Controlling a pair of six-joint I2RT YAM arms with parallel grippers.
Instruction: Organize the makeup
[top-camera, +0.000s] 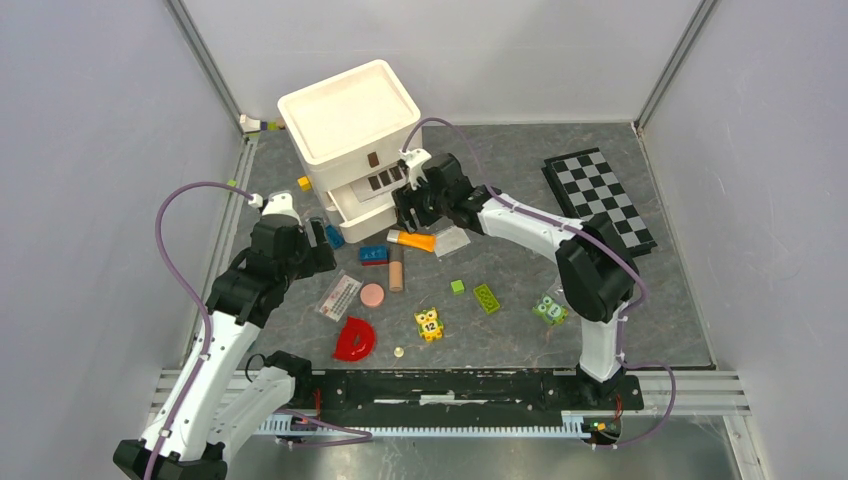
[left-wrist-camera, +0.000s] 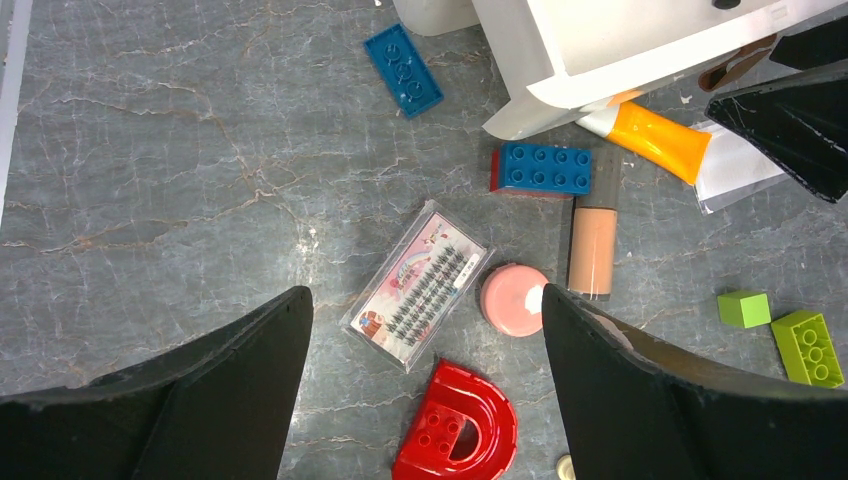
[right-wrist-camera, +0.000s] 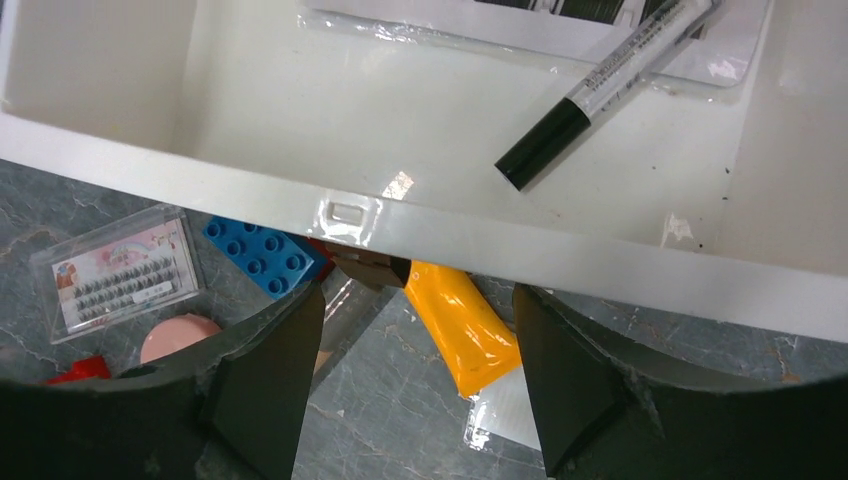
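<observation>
A white drawer cabinet (top-camera: 350, 110) stands at the back with its drawer (right-wrist-camera: 300, 120) pulled out; inside lie a dark-capped pen (right-wrist-camera: 590, 100) and a flat clear pack (right-wrist-camera: 740, 60). My right gripper is open and empty by the drawer's front. An orange tube (left-wrist-camera: 660, 140), a peach-coloured tube (left-wrist-camera: 594, 250), a round pink case (left-wrist-camera: 514, 299) and a lash pack (left-wrist-camera: 418, 290) lie on the floor. A clear packet (top-camera: 452, 240) is beside the orange tube. Above the lash pack, my left gripper hangs with its fingers apart, nothing between them.
Toy bricks are scattered about: blue (left-wrist-camera: 545, 168), red (left-wrist-camera: 455, 425), green (left-wrist-camera: 808, 348), and a yellow owl-faced one (top-camera: 429, 324). A checkered board (top-camera: 600, 200) lies at the right. Open floor spreads left of the lash pack.
</observation>
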